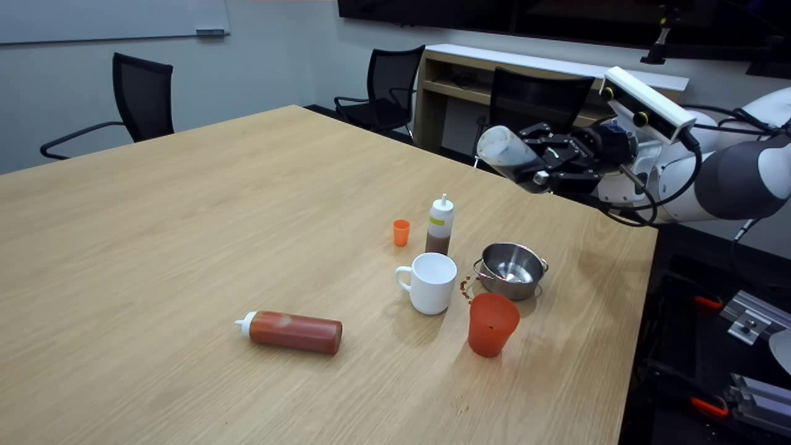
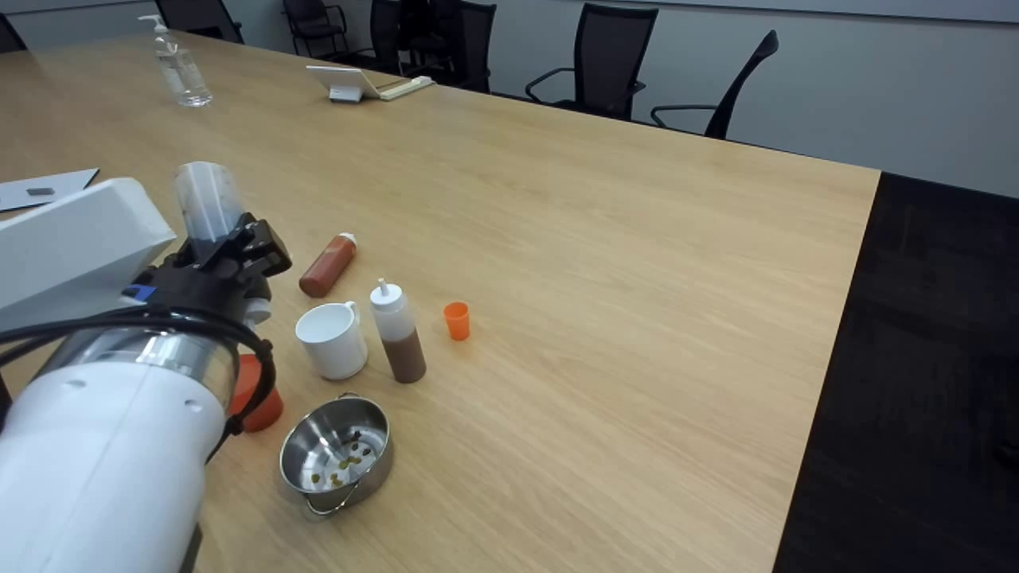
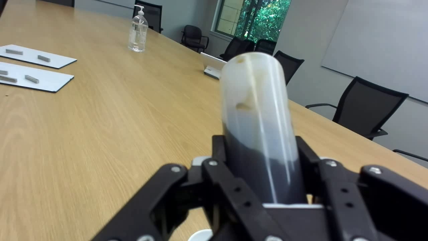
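A translucent bottle (image 3: 256,104) with dark contents towards its lower end is held by my gripper, whose fingers close on it from both sides. In exterior view 1 the bottle (image 1: 507,149) tilts with its rounded base up and to the left, well above the table; its other end is hidden by the gripper (image 1: 545,167). Below and nearer the camera sits a steel pot (image 1: 511,271), holding a few small pieces (image 2: 345,462) that show in exterior view 2. Beside the pot stand a white mug (image 1: 432,284) and a red cup (image 1: 491,326).
Behind the mug stands an upright squeeze bottle (image 1: 439,226) with brown contents, next to a small orange cup (image 1: 401,233). A red sauce bottle (image 1: 296,331) lies on its side. Brown drops (image 1: 465,288) mark the wood by the pot. The table's far left is clear.
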